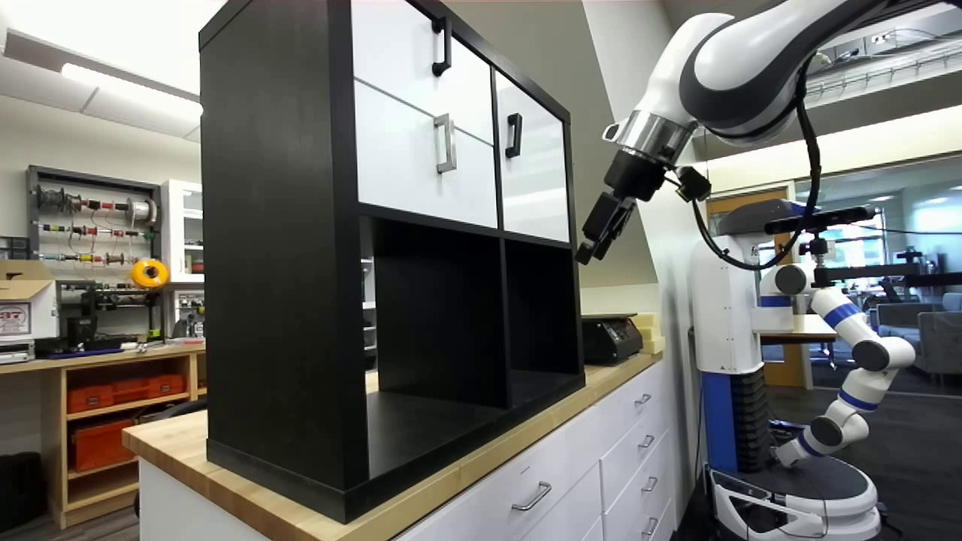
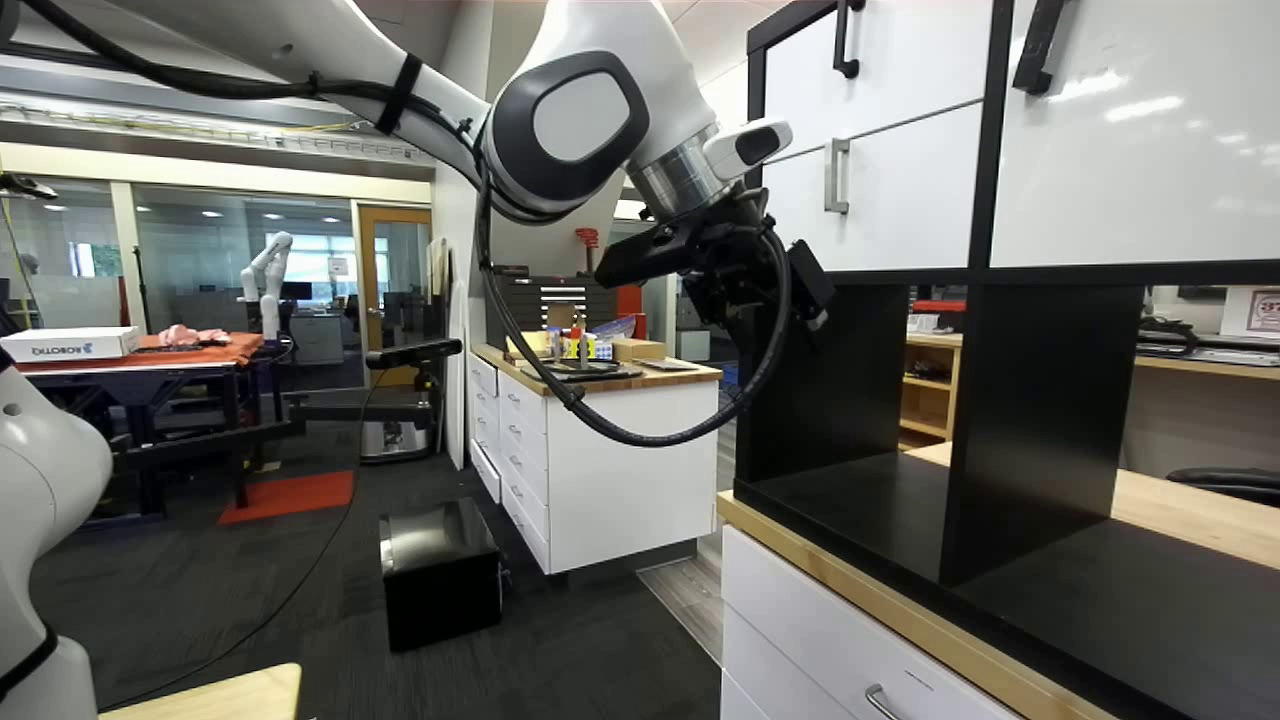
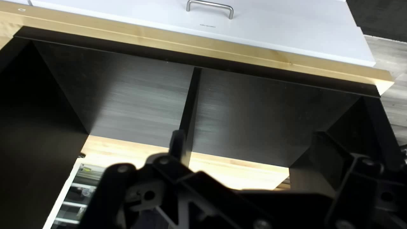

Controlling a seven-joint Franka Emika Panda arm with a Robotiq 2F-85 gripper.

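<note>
My gripper hangs in the air in front of the black cabinet, angled down toward it. In the wrist view its fingers stand wide apart, with nothing between them. Two stacked white drawer fronts fill the cabinet's upper left, the top one with a black handle, the lower one with a silver handle. To their right, a white door has another black handle. All of these fronts look closed. Below, the two open compartments are empty, split by a divider.
The cabinet rests on a wooden countertop over white drawers. A black device sits on the counter past the cabinet. A cable loops below my wrist. Free air lies before the cabinet.
</note>
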